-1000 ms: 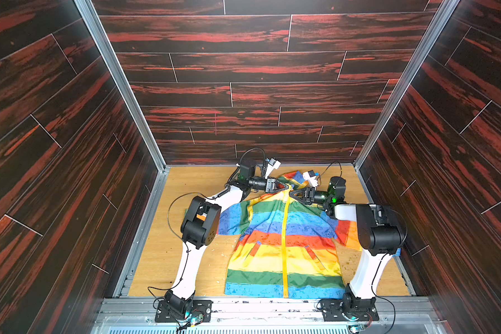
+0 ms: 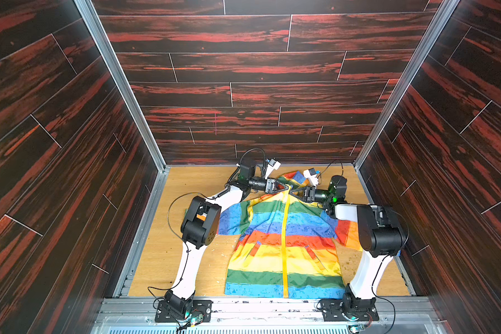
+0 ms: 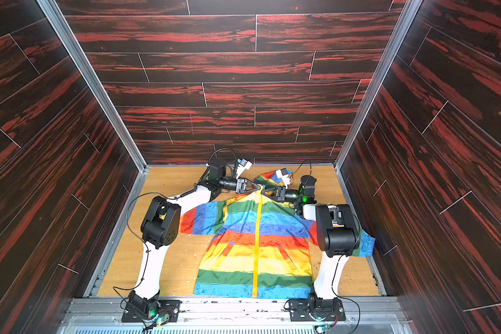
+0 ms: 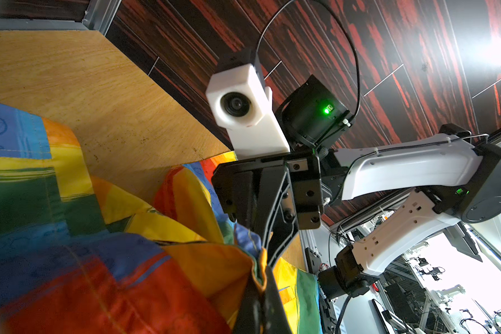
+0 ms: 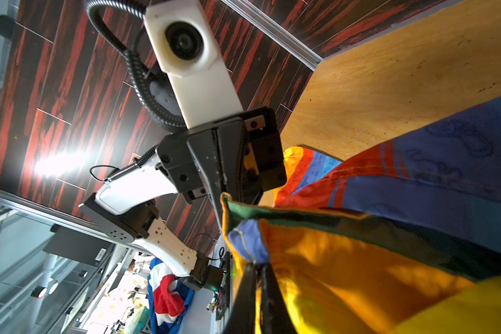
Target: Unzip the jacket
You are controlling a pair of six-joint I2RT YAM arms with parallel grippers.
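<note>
A jacket in rainbow stripes lies flat, its yellow zip strip running straight down the middle, closed from the neck to the hem. Both grippers meet at the neck. From the left, my left gripper is shut with the collar edge pinched at its tips. My right gripper is shut from the other side, its tips against the yellow collar cloth just under a blue tab; nothing shows gripped between them. The zip pull cannot be made out.
The left sleeve and right sleeve spread out under the arms. Bare wooden table shows on both sides and behind the collar. Dark plank walls enclose the table.
Over the last second my right gripper has shifted very slightly away from the near edge, at the collar. The left arm and the jacket look unmoved.
</note>
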